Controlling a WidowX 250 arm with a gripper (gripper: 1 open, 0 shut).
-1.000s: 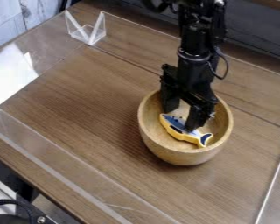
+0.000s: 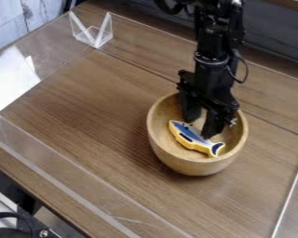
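A wooden bowl (image 2: 164,147) stands on the right half of the table, and inside it lies a yellow toy (image 2: 196,139) with blue and white markings, toward the front left. My black gripper (image 2: 208,112) reaches down from the top into the back of the bowl, just above and behind the toy. Its fingers are dark against each other, so I cannot tell how far open they stand or whether anything is between them.
The wooden table (image 2: 83,112) is mostly clear on the left. A clear angular holder (image 2: 92,33) sits at the back left. A white sheet (image 2: 7,79) is at the left edge, and dark cables lie at the bottom left corner.
My gripper has moved a little to the right, uncovering more of the toy. The toy has shifted slightly left.
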